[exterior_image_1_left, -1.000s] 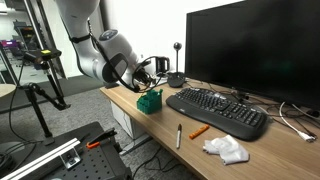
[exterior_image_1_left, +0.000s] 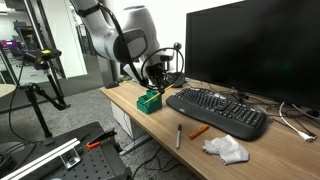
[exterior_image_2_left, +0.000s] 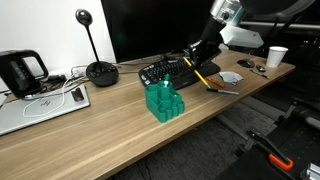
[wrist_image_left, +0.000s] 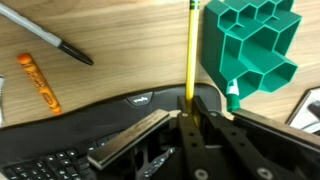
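Observation:
A long yellow pencil (wrist_image_left: 193, 45) sticks out from between the fingers of my gripper, which is shut on it. In exterior view 2 the pencil (exterior_image_2_left: 204, 77) hangs at a slant below the gripper (exterior_image_2_left: 191, 60), above the table near the keyboard. The green holder (exterior_image_2_left: 160, 104), made of hexagonal cells, stands on the table to the left of the pencil there. In the wrist view the holder (wrist_image_left: 249, 42) lies to the right of the pencil, and a green item (wrist_image_left: 232, 96) stands in one cell.
An orange marker (wrist_image_left: 38, 82) and a dark pen (wrist_image_left: 45, 38) lie on the wood. A black keyboard (exterior_image_1_left: 217, 111) sits before the monitor (exterior_image_1_left: 257, 55). A crumpled white cloth (exterior_image_1_left: 227, 150) rests nearer the front. Open table (exterior_image_2_left: 85, 124) stretches left of the holder in exterior view 2.
The arm has shifted to the right and slightly up in exterior view 1, now partly above the holder's right side. The holder and the things on the table stay where they were.

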